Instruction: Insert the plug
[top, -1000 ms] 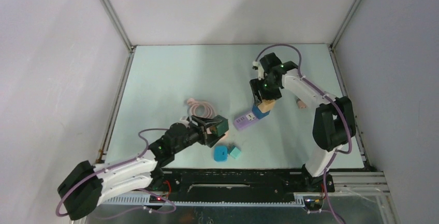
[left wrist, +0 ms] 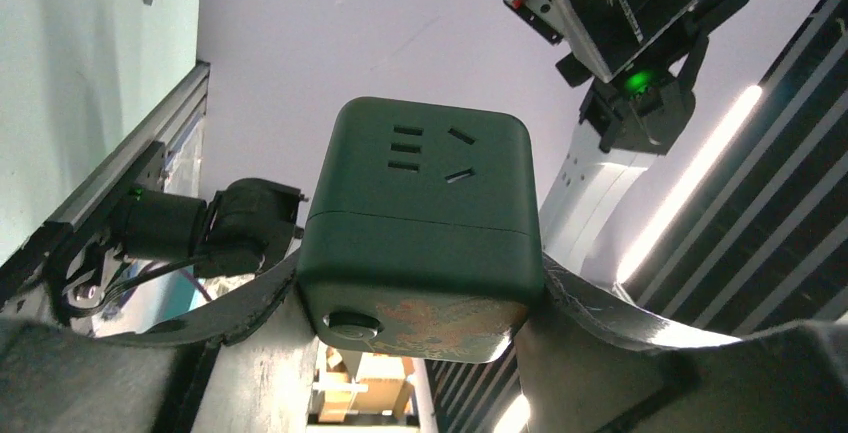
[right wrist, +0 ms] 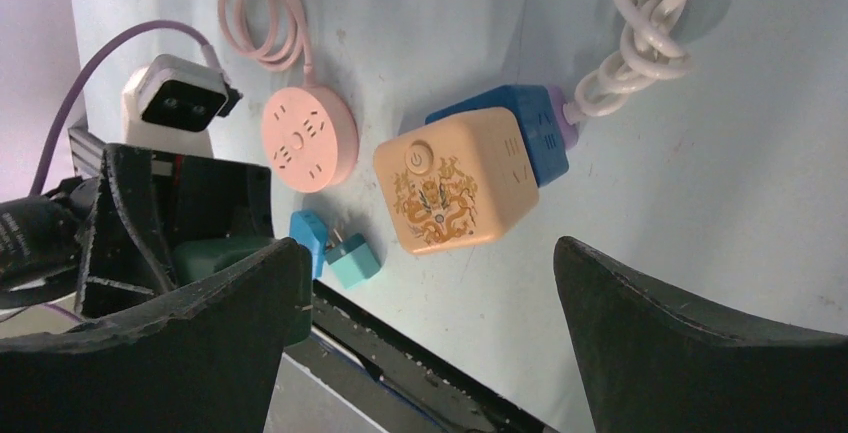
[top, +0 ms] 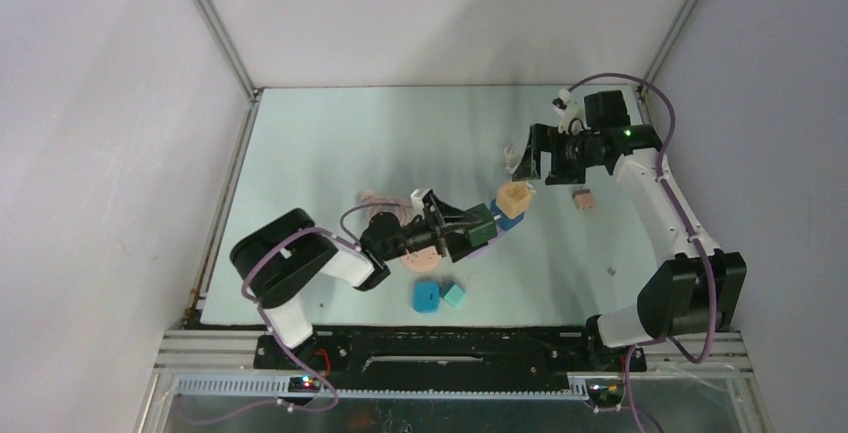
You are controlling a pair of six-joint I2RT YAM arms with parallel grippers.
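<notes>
My left gripper [top: 462, 235] is closed around a green socket cube [left wrist: 420, 188], which fills the space between its fingers in the left wrist view and hangs left of the tan cube [top: 515, 195]. The tan cube, with a gold pattern [right wrist: 445, 183], sits on a blue block [right wrist: 530, 128]; a purple power strip [top: 483, 251] lies under them, mostly hidden in the top view. My right gripper is open above and beside the tan cube, nothing between its fingers. A white coiled cable [right wrist: 650, 13] runs from the strip's end.
A pink round socket [right wrist: 305, 138] with coiled cord lies left of the stack. A blue square [top: 426, 297] and teal cube [top: 452, 294] lie near the front edge, a small pink cube [top: 585, 200] at right. The back left of the table is clear.
My left arm has carried the green cube rightward and up toward the stack, over the strip. My right gripper has moved back and right, away from the tan cube.
</notes>
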